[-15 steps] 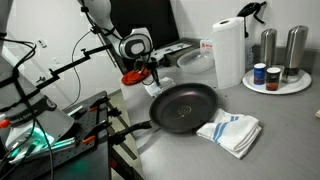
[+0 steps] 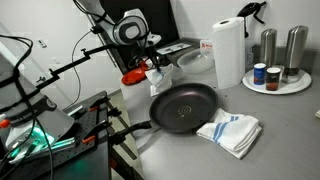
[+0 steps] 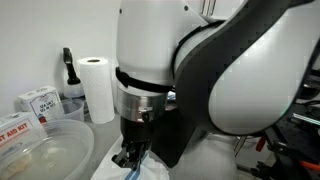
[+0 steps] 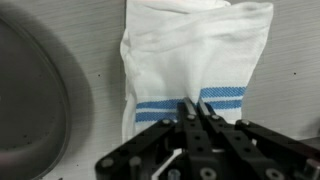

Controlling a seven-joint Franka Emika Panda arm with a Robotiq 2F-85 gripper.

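A white towel with blue stripes [image 4: 190, 65] fills the middle of the wrist view. My gripper is shut on it near the striped end, the fabric creased where the fingers meet. In exterior view 1 the held towel [image 2: 159, 81] hangs bunched below the gripper [image 2: 155, 65], left of the dark frying pan [image 2: 183, 107]. Its lower edge is close to the table, and I cannot tell whether it touches. Exterior view 2 shows only part of the towel [image 3: 150, 172] under the large, near gripper body, which hides much of the scene.
Another folded white towel with blue stripes [image 2: 230, 132] lies right of the pan. Behind stand a paper roll [image 2: 230, 52], a clear bowl [image 2: 197, 62] and a plate [image 2: 276, 82] with jars and shakers. A red dish [image 2: 135, 76] sits beyond the gripper. The front right table is clear.
Over the last second my gripper has risen, and the towel has come up with it, from lying low to hanging more upright. The pan and the other towel have stayed put.
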